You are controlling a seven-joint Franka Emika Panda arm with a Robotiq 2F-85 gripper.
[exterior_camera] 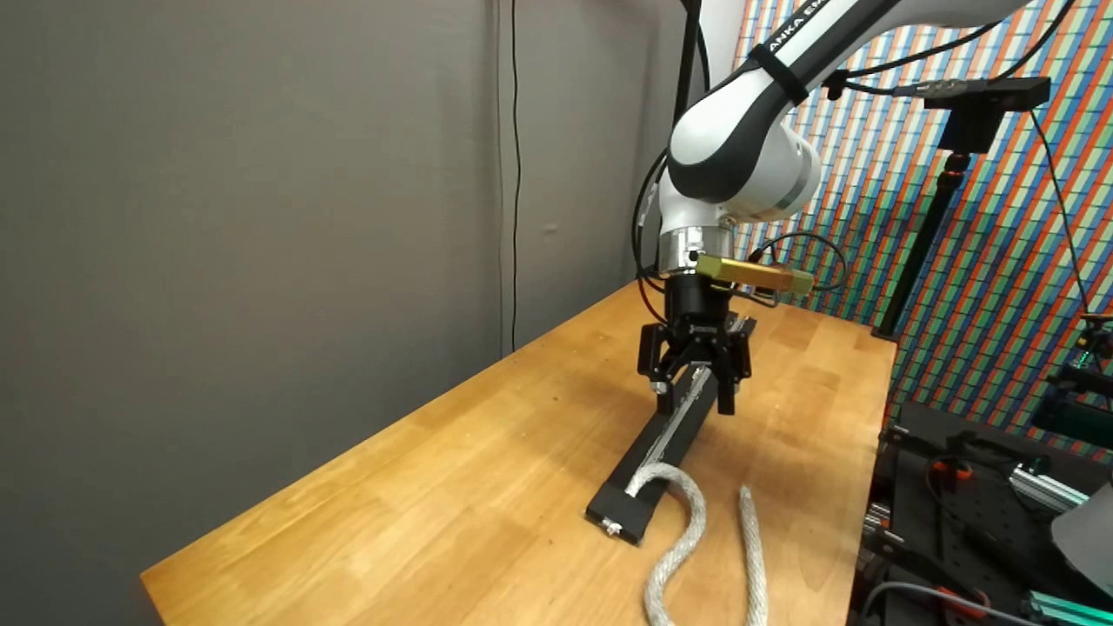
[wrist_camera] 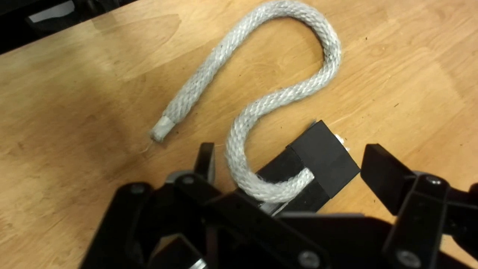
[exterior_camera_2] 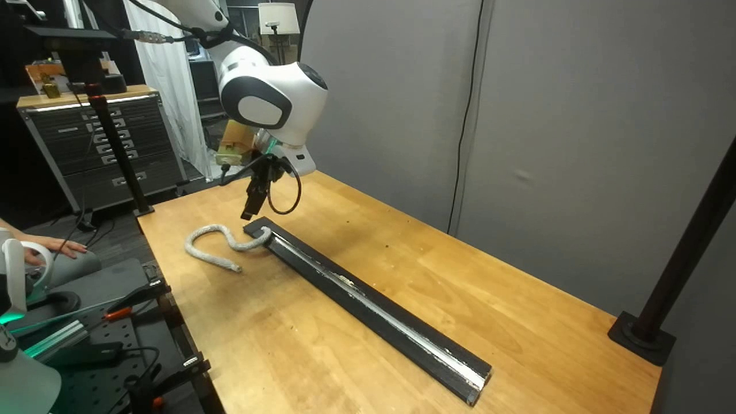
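A light grey braided rope [wrist_camera: 329,42] lies in an S-bend on the table, its taped free end [wrist_camera: 162,128] pointing back alongside the black bar. Its other end sits at the capped end of the long black channel bar [exterior_camera_2: 407,336], which has a pale groove down its middle. In the first exterior view, my gripper [exterior_camera: 696,405] hangs above the bar, fingers down and apart. The wrist view shows the fingertips spread wide on either side of the bar's capped end [wrist_camera: 329,157], nothing between them. Rope and gripper are not touching.
The wooden table [exterior_camera: 438,490] is clear left of the bar. A grey wall panel [exterior_camera_2: 572,152] stands along its far side. Black camera posts rise at the table's edges, one with a square foot [exterior_camera_2: 641,338]. A cart with equipment [exterior_camera_2: 103,345] stands beside the table.
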